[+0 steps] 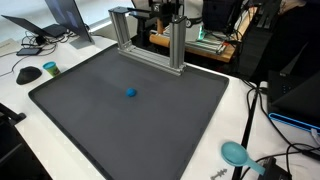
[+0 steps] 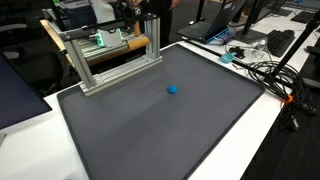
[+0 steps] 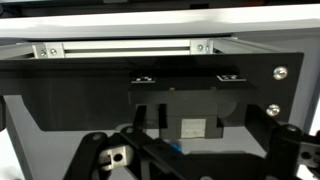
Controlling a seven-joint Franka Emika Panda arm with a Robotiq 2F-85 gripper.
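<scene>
A small, roundish blue object rests on the dark grey mat, toward its back left in exterior view 1. The same blue object shows on the mat's upper middle in exterior view 2. In the wrist view only a sliver of blue peeks out between the dark gripper parts. My gripper stands open at the lower middle of that view, and I see nothing held in it. The exterior views do not show its fingers clearly.
A metal profile frame stands along one edge of the mat. A green cup and a dark round item sit on the white table beyond the mat. Cables lie off one side. Most of the mat is bare.
</scene>
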